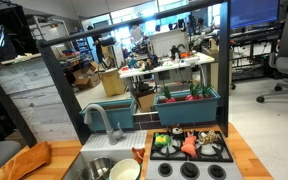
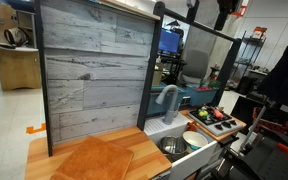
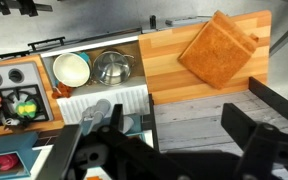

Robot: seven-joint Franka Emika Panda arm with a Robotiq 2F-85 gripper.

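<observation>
My gripper shows at the bottom of the wrist view. Its two dark fingers stand wide apart, open, with nothing between them. Far below it, an orange cloth (image 3: 217, 50) lies flat on the wooden counter, apart from the fingers. Left of the cloth are a metal sink bowl (image 3: 112, 68) and a cream bowl (image 3: 71, 69), side by side in the sink. A stove (image 3: 14, 90) with a red toy, a green item and a yellow item on it sits at the far left.
A grey faucet (image 1: 101, 120) rises behind the sink. Blue planter boxes (image 1: 188, 107) line the counter's back edge, and a plank wall (image 2: 96, 75) stands behind the cloth. Dark frame posts (image 1: 224, 65) border the counter. Bare wood (image 2: 74, 143) surrounds the cloth.
</observation>
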